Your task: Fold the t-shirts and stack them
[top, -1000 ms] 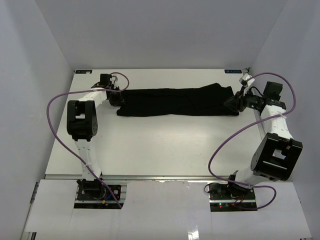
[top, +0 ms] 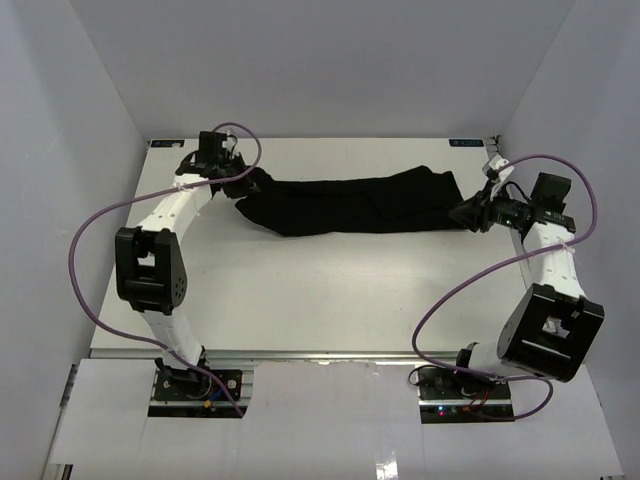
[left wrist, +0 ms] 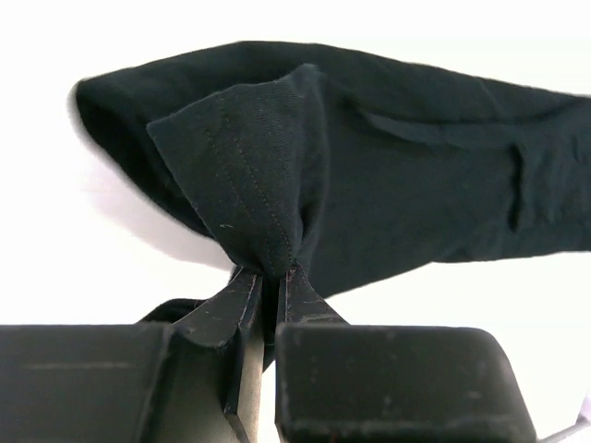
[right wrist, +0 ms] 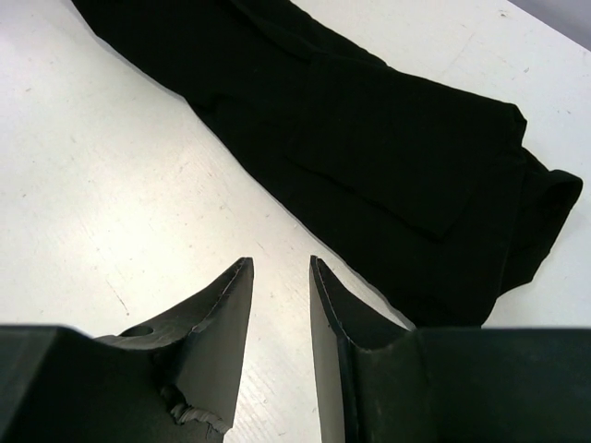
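A black t-shirt lies stretched across the back half of the white table, partly folded into a long strip. Its left end is gathered and lifted, with my left gripper shut on it. In the left wrist view a bunched fold of the t-shirt rises into the closed fingers. My right gripper is by the shirt's right end. In the right wrist view its fingertips stand apart with only white table between them, just short of the shirt's near edge; a sleeve-like flap lies loose at that end.
The front half of the table is bare. Purple cables loop beside both arms. Grey walls close off the back and sides.
My left gripper has moved up and slightly right, raising the shirt's left end, which is now bunched and tilted. The right arm has shifted only slightly.
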